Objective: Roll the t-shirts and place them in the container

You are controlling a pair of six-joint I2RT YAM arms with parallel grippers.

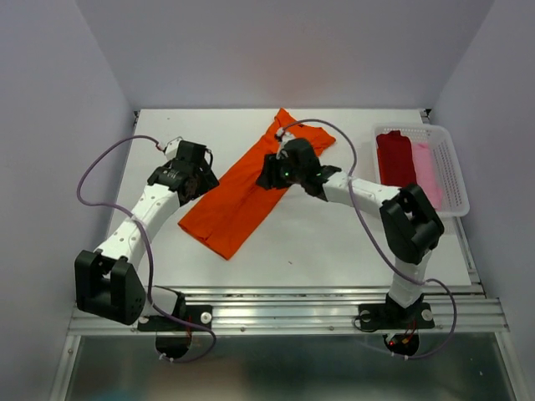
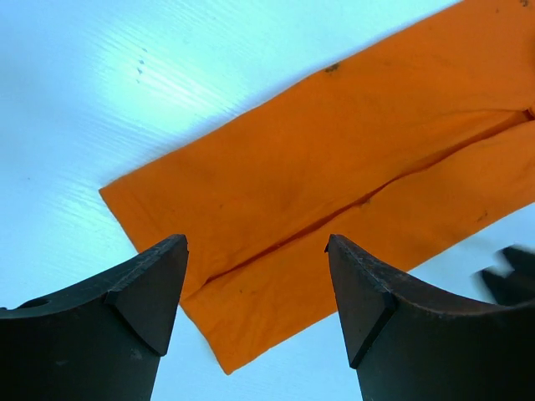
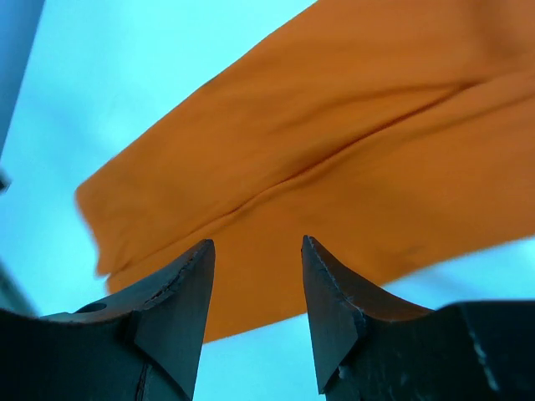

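An orange t-shirt (image 1: 226, 209), folded into a long strip, lies diagonally across the white table from front left to back right. A lengthwise fold line runs along it. My left gripper (image 1: 214, 189) hangs over the strip's left edge near its front end; in the left wrist view the fingers (image 2: 159, 284) stand apart with only flat cloth seen beyond them. Over the middle of the strip is my right gripper (image 1: 266, 177), its fingers (image 3: 194, 276) apart and nothing held between them. The shirt's far end (image 1: 309, 134) looks looser and uneven.
A white basket (image 1: 458, 184) at the right holds a dark red folded cloth (image 1: 395, 159) and a pink one (image 1: 426, 174). Bare white table (image 1: 334, 251) lies in front of the shirt and to its right.
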